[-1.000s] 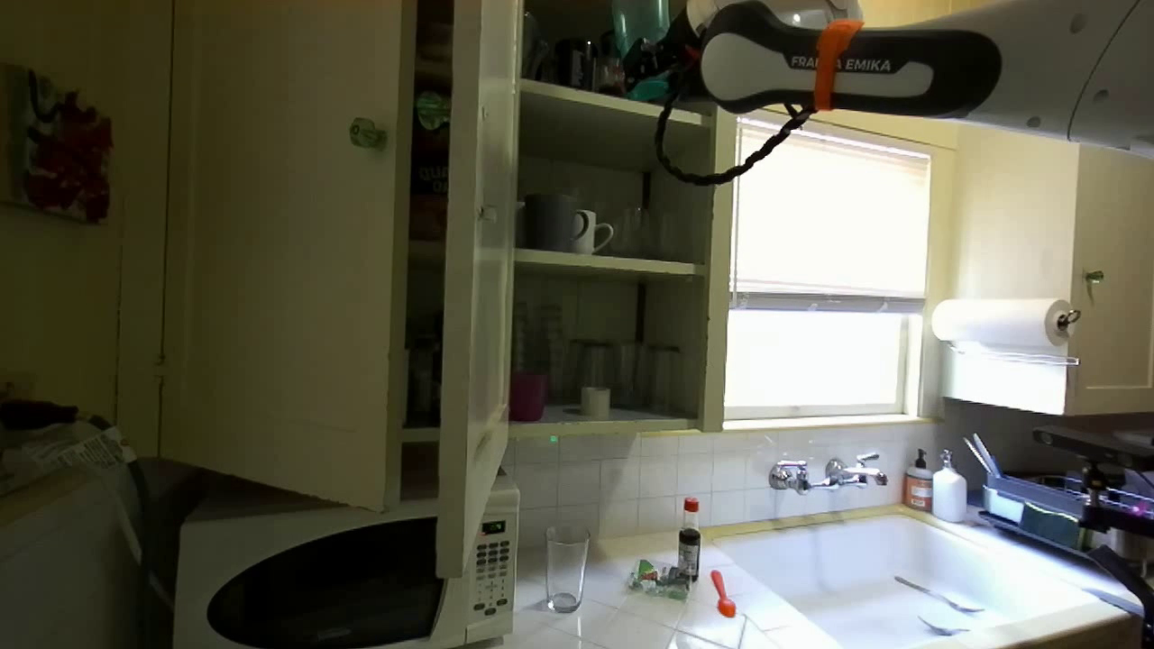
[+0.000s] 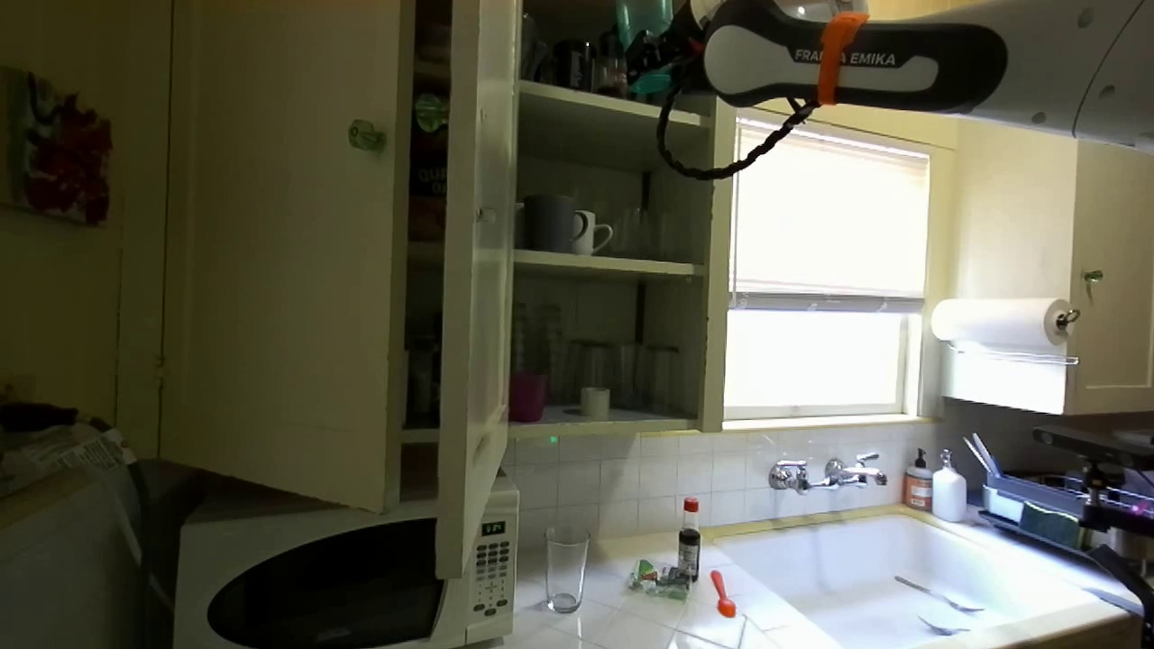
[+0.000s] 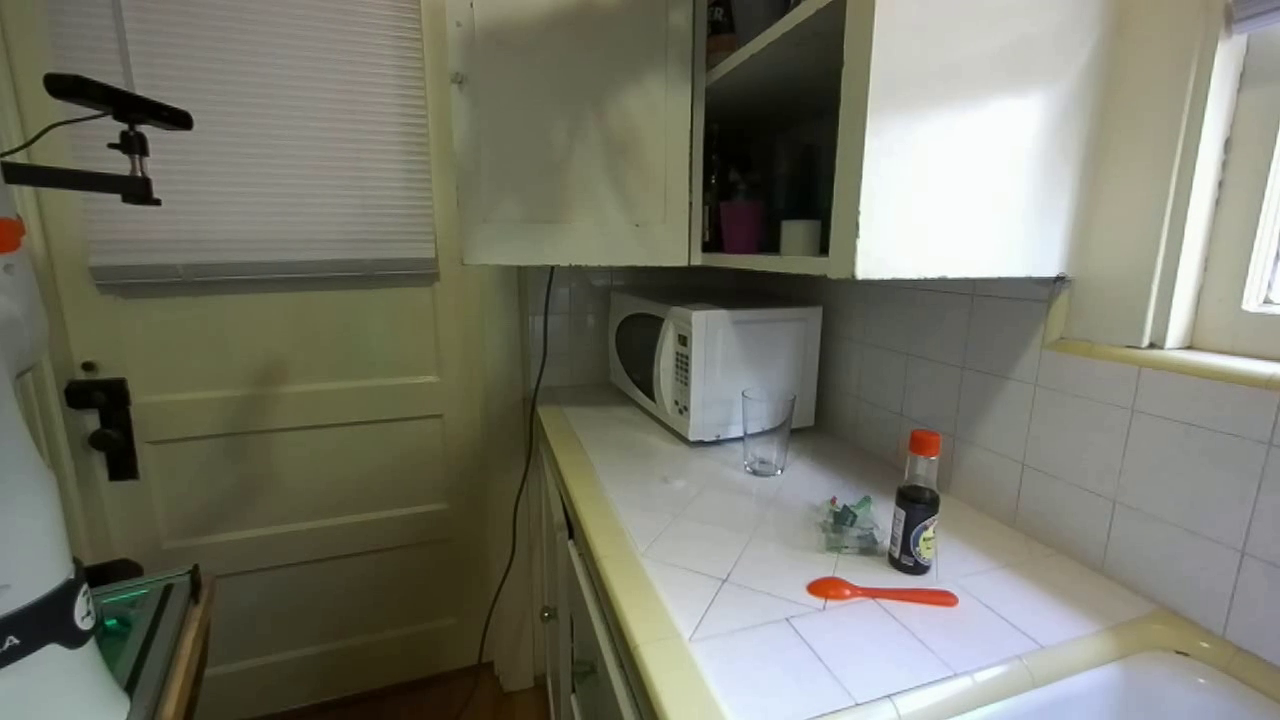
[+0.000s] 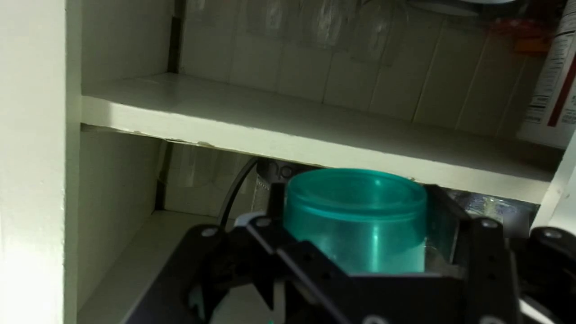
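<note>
A translucent teal cup point(image 4: 356, 232) sits between the two black fingers of my gripper, which is shut on it. In the wrist view its round rim is uppermost and its lower part is hidden behind the gripper. In exterior view 1 the cup point(image 2: 645, 20) shows at the top edge, partly cut off, with the gripper point(image 2: 654, 59) beside the cabinet's upper shelf point(image 2: 606, 106). A white-painted shelf board point(image 4: 302, 129) runs across the wrist view just behind and above the cup's rim.
The cabinet door point(image 2: 476, 270) stands open on the left. Mugs point(image 2: 552, 223) and glasses fill parts of the lower shelves. On the counter are a clear glass point(image 2: 565, 570), a sauce bottle point(image 2: 689, 541) and a red spoon point(image 2: 722, 595). The sink point(image 2: 887, 573) is at right.
The arm and gripper have shifted very slightly in exterior view 1, with the teal cup still at the gripper. Nothing on the counter has moved.
</note>
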